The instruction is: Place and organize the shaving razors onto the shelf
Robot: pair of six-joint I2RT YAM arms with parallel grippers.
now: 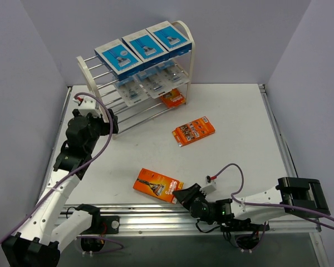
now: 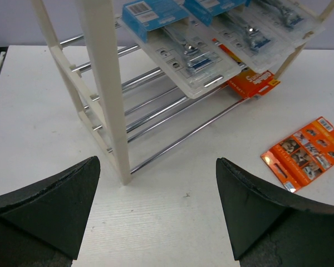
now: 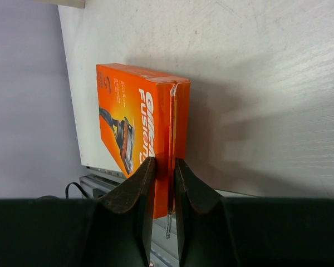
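An orange razor box lies at the table's front edge, my right gripper at its end; in the right wrist view the fingers close around that end, and whether they grip it firmly is unclear. My left gripper stands open and empty by the rack's left side. The white rack holds blue boxes on top, clear blister packs in the middle, and one orange box low at right. Another orange box lies flat right of the rack.
The table is clear at the right and between the boxes. Grey side walls and a metal rail along the front edge bound the space. Purple cables hang over both arms.
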